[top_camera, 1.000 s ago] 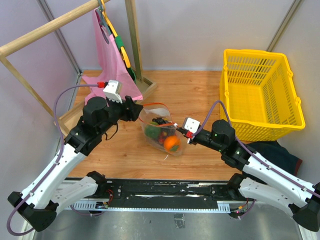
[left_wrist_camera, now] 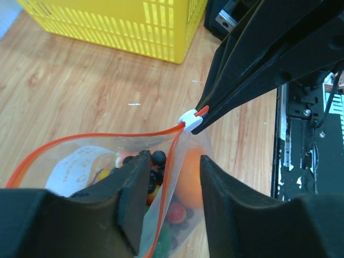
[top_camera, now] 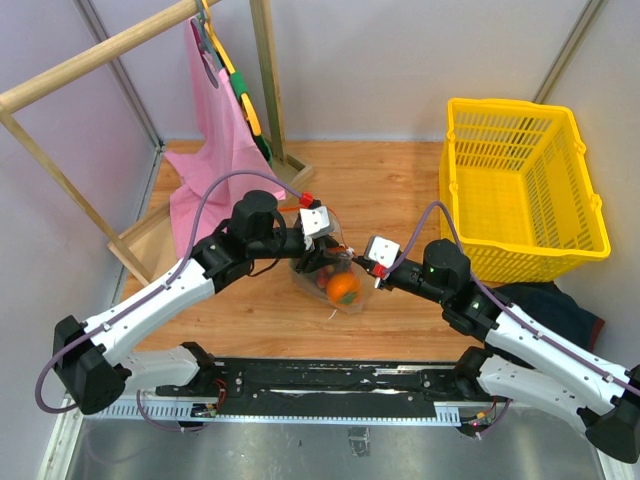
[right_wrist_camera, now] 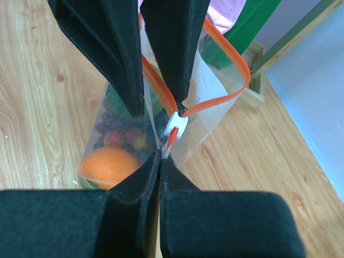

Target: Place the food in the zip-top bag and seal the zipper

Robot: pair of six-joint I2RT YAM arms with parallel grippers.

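The clear zip top bag [top_camera: 348,300] with orange zipper edges lies on the table, its mouth spread apart at the far end. Inside are an orange [top_camera: 344,287], red fruit [right_wrist_camera: 114,138], dark berries [left_wrist_camera: 158,158] and something green. A white slider [left_wrist_camera: 191,120] sits at the zipper's closed end. Right beside the slider, my right gripper is shut on that corner of the bag. My left gripper reaches over the mouth, fingers parted, with one orange zipper edge passing between its fingers but not clamped. From above, the left arm hides part of the bag.
A yellow basket [top_camera: 525,255] stands empty at the back right, dark cloth [top_camera: 555,315] in front of it. At the left, a wooden rack [top_camera: 268,90] carries a pink bag [top_camera: 225,140]. Bare table [top_camera: 380,180] lies behind the zip top bag.
My left gripper has swung right from beside the bag to over its mouth, close to the slider. The right arm and the bag look unmoved.
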